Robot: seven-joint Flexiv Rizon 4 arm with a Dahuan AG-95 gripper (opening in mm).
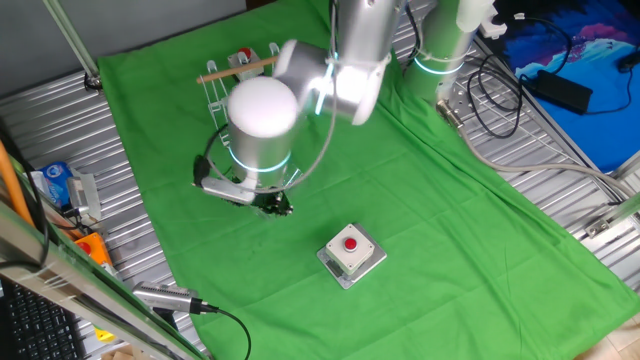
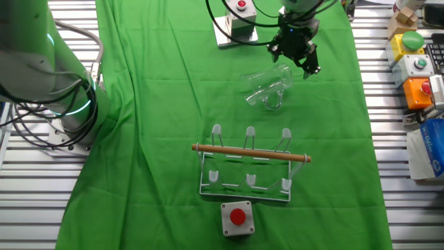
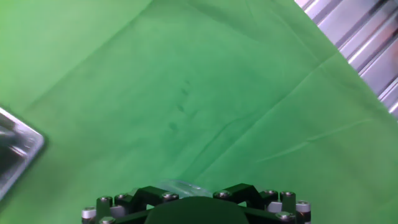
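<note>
A clear glass mug [image 2: 269, 83] lies on its side on the green cloth, its handle toward the rack. Beside its upper right end, my gripper [image 2: 295, 68] points down with its fingers apart and nothing visibly held. The mug is mostly hidden by the arm in exterior view 1, where the gripper [image 1: 272, 208] shows small and dark. At the bottom of the wrist view the fingers are spread wide, and a sliver of clear glass [image 3: 183, 188] shows between the finger linkages.
A white wire rack [image 2: 246, 197] with a wooden bar [image 2: 251, 152] stands near a red-button box [image 2: 237, 219]. Another red-button box on a metal plate [image 1: 351, 252] sits close to the gripper. Bare cloth [image 1: 440, 250] lies to its right in exterior view 1.
</note>
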